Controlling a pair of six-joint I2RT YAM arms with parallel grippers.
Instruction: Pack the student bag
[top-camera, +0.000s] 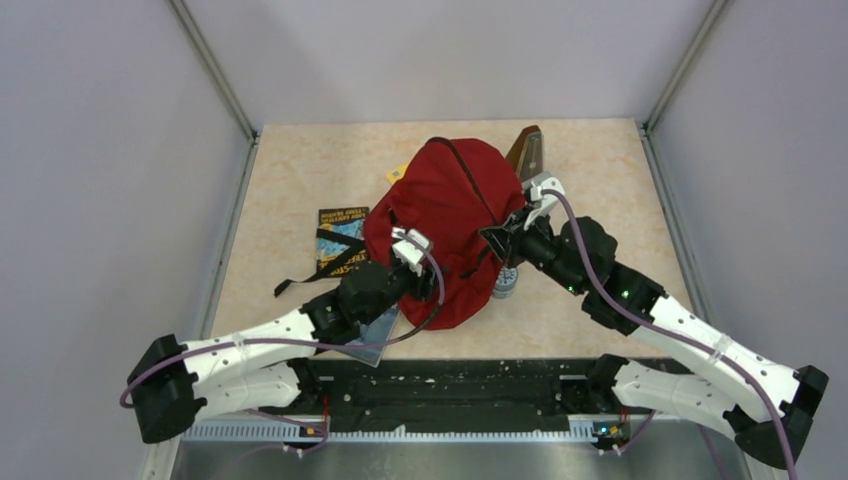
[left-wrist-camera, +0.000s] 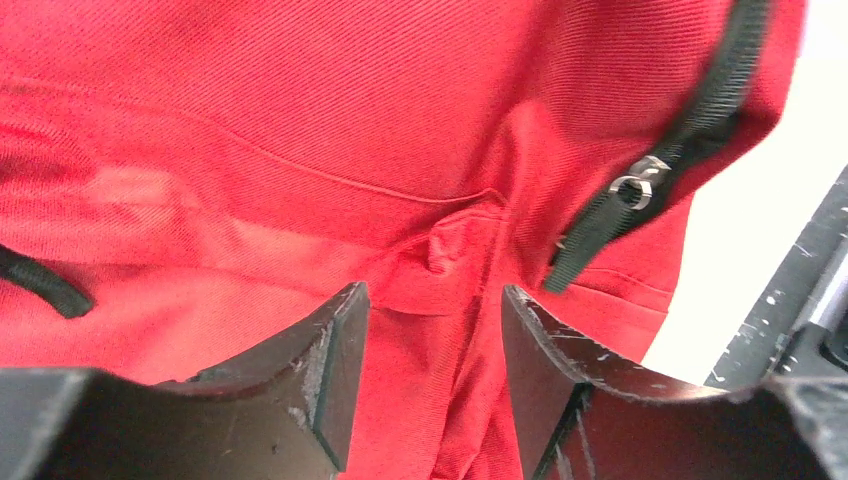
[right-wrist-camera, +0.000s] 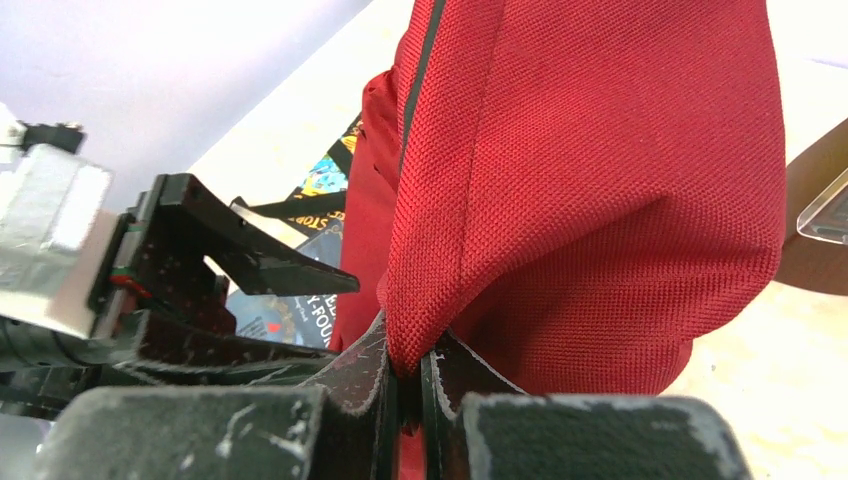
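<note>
The red bag (top-camera: 440, 200) stands bulging in the middle of the table, its dark zipper running along the top. My right gripper is shut on a fold of the bag's red cloth by the zipper edge. In the left wrist view my left gripper is open, its fingers (left-wrist-camera: 335, 350) apart in front of the bag's creased red cloth. A metal zipper pull (left-wrist-camera: 640, 183) hangs up and right of them. From the right wrist view, the left fingers (right-wrist-camera: 285, 272) point at the bag's side. Inside the bag is hidden.
Left of the bag lies a yellow-and-blue book (top-camera: 340, 222), crossed by a black strap (top-camera: 300, 284). A grey-blue book (top-camera: 372, 340) lies near the front edge. A brown item (top-camera: 526, 150) stands behind right, and a round tin (top-camera: 505, 283) sits at the right.
</note>
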